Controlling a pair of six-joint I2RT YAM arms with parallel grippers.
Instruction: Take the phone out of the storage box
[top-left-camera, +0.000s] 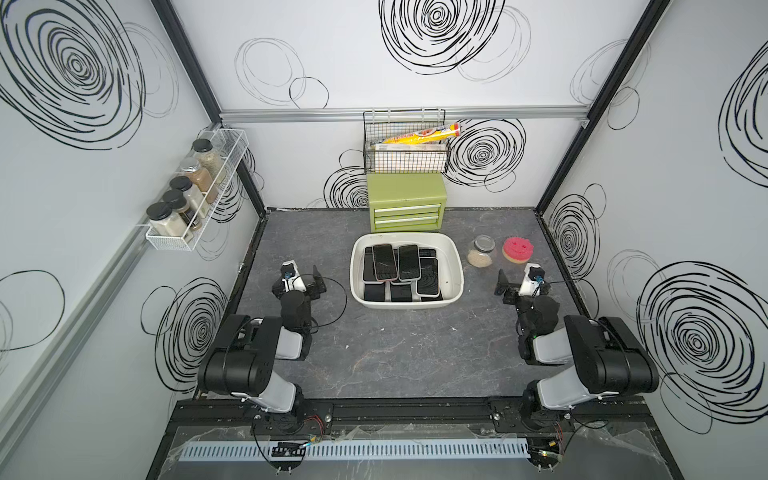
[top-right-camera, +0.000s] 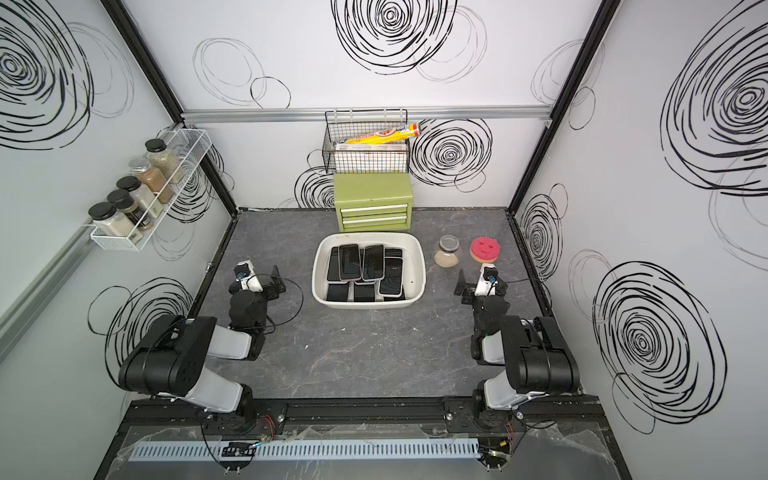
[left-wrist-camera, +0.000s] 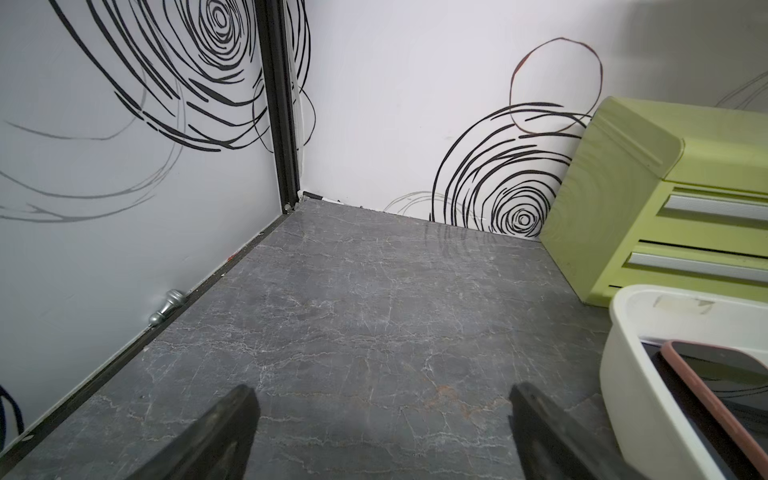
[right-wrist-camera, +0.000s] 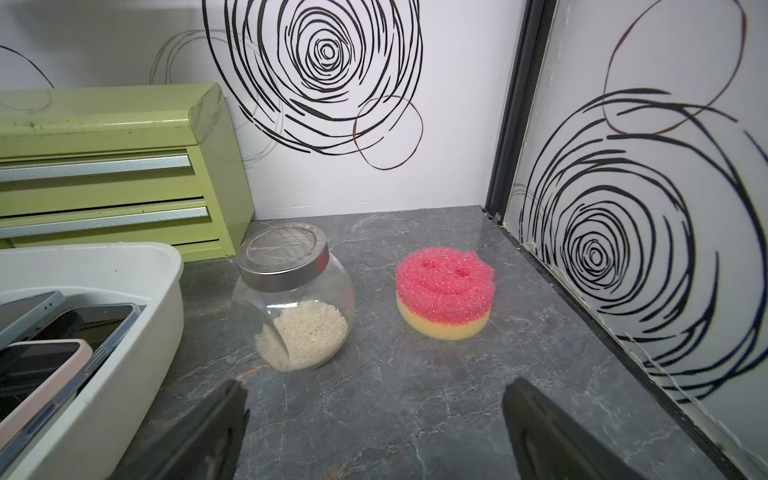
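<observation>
A white storage box (top-left-camera: 456, 276) stands mid-table, holding several dark phones, some lying on top of others. Two of them, a left upper phone (top-left-camera: 385, 262) and a right upper phone (top-left-camera: 409, 261), rest uppermost. In the left wrist view a pink-edged phone (left-wrist-camera: 720, 400) shows inside the box at the right edge. My left gripper is open and empty, to the left of the box. On the box's other side, my right gripper is open too, with only bare table between its fingers.
Right of the box stand a glass jar (right-wrist-camera: 292, 308) and a pink-yellow sponge (right-wrist-camera: 445, 292). Behind the box sits a green drawer cabinet (top-left-camera: 408, 200), below a wire basket (top-left-camera: 372, 148). A rack of jars (top-left-camera: 192, 240) hangs on the left wall. The front table is clear.
</observation>
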